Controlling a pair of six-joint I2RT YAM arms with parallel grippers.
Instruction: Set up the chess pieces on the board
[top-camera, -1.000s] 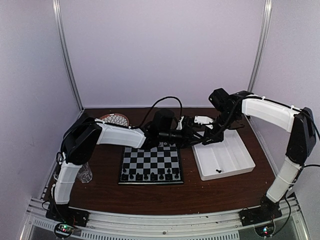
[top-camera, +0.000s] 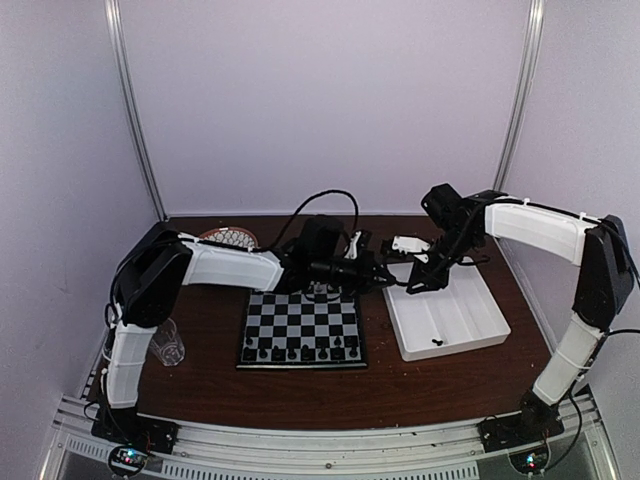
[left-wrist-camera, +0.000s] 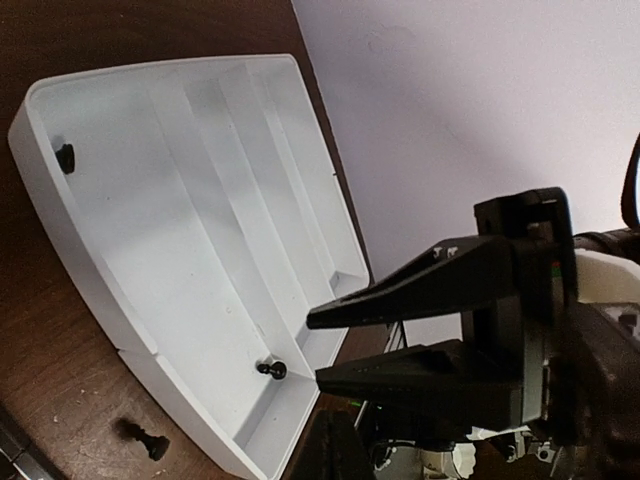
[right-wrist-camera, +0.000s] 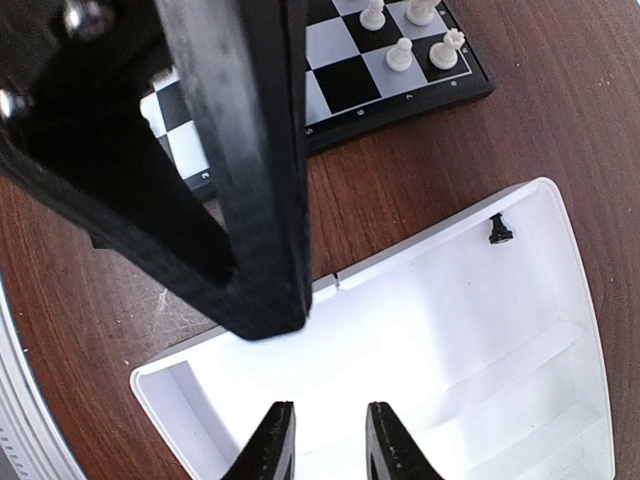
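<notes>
My left gripper is shut with nothing between its fingers; its tip (right-wrist-camera: 270, 322) hangs over the tray edge in the right wrist view. Facing it, my right gripper stands open and empty, its two fingertips apart. A small black chess piece (left-wrist-camera: 145, 438) is outside the tray, over the brown table, away from both grippers. Inside the white tray (top-camera: 470, 347), one black piece (left-wrist-camera: 65, 158) sits near a side wall. Another black piece (left-wrist-camera: 271, 370) lies by a divider. The chessboard (top-camera: 300, 318) has black pieces (top-camera: 307, 354) along its near edge.
White pieces (right-wrist-camera: 399, 55) stand on the board's far side, partly hidden by my left arm in the top view. A clear glass (top-camera: 168, 345) and a round patterned bowl (top-camera: 230, 237) are on the left. The table's front strip (top-camera: 300, 398) is bare.
My left gripper closed right by my right gripper's fingertips, but missed the black chess piece there. The grippers, close together before, have drawn apart slightly. A black piece now shows outside the tray.
</notes>
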